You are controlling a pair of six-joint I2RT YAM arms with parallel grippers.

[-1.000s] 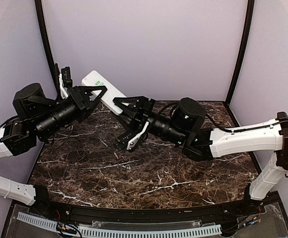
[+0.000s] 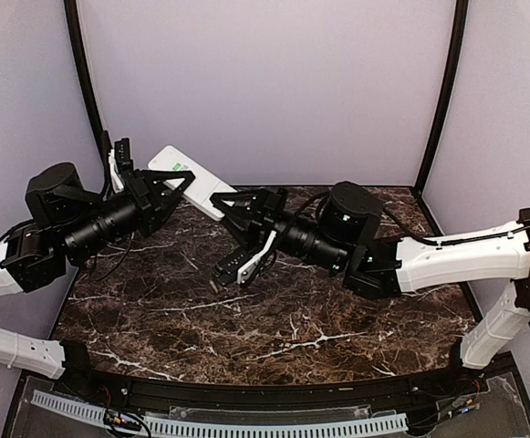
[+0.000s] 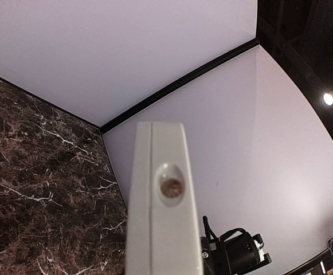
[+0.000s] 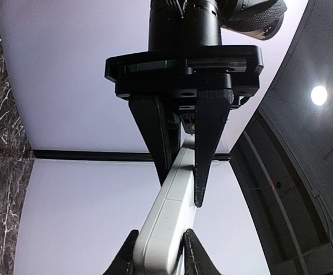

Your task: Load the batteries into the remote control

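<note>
A white remote control (image 2: 194,174) is held tilted in the air between both grippers. My left gripper (image 2: 181,180) is shut on its upper left part; in the right wrist view the left fingers (image 4: 213,129) flank its far end. At the lower right end is my right gripper (image 2: 225,205). Its fingers (image 4: 196,258) lie on either side of the remote's near end, and whether they press on it is unclear. In the left wrist view the remote's narrow end (image 3: 166,240) stands close up, with a small recess in it. The battery compartment cannot be made out.
A small brownish object (image 2: 215,286), perhaps a battery, lies on the dark marble table (image 2: 182,338) below the right gripper. Most of the tabletop is bare. White walls (image 2: 274,82) enclose the back and sides.
The remote and both grippers have come down slightly in the top view. The right forearm has shifted a little to the right. The remote remains between the two grippers.
</note>
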